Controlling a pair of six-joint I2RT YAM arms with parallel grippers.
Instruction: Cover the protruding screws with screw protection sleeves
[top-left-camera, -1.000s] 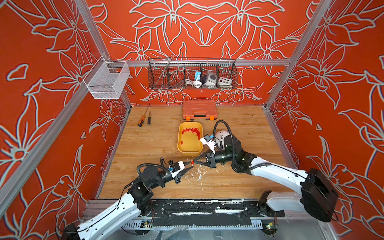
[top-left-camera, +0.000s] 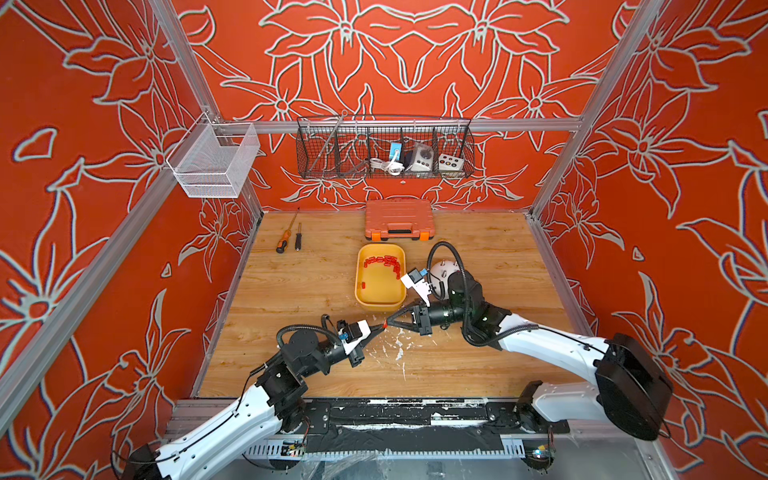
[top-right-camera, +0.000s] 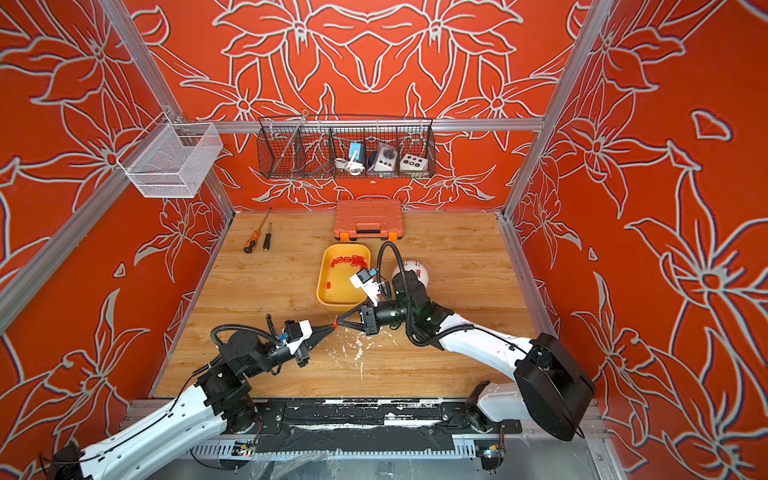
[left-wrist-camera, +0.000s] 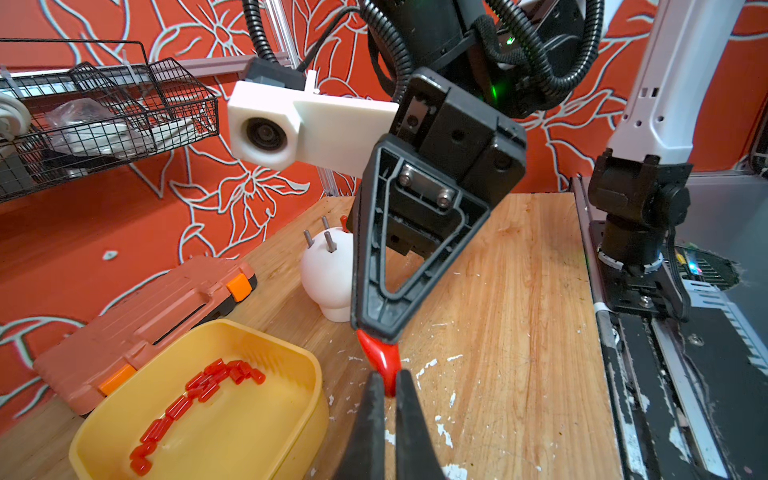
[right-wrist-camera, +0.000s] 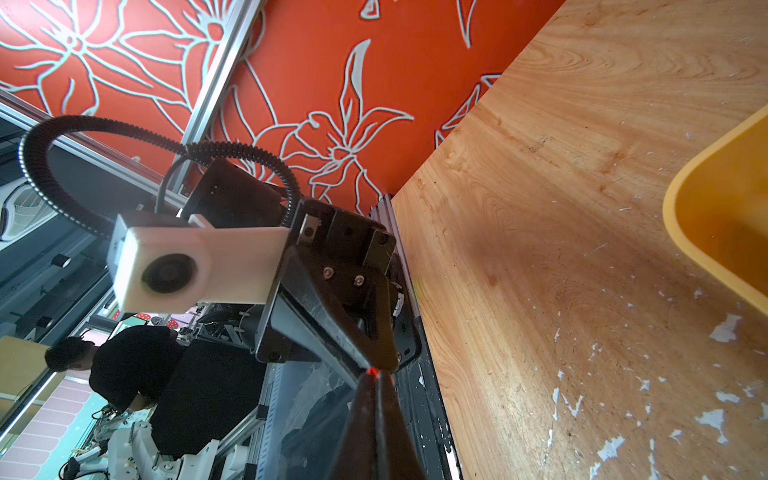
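A red sleeve (left-wrist-camera: 380, 357) spans the small gap between my two grippers in the left wrist view. Its upper end is in the fingertips of my right gripper (top-left-camera: 389, 322), which is shut on it. The lower end meets the fingertips of my left gripper, whose fingers are shut at that end. In the right wrist view only a bit of the sleeve (right-wrist-camera: 373, 372) shows. Behind the right gripper, a white ball (left-wrist-camera: 329, 276) carries upright metal screws (left-wrist-camera: 330, 241); something red (left-wrist-camera: 344, 222) shows beside them, partly hidden.
Several red sleeves lie in the yellow tray (top-left-camera: 359, 276) just behind the grippers. An orange toolbox (top-left-camera: 400, 217) stands at the back, and two screwdrivers (top-left-camera: 284, 237) lie at the back left. The front and left of the table (top-left-camera: 272, 320) are clear.
My left gripper's fingers, parted around the sleeve before, have come together at it. Both arms stay almost in place.
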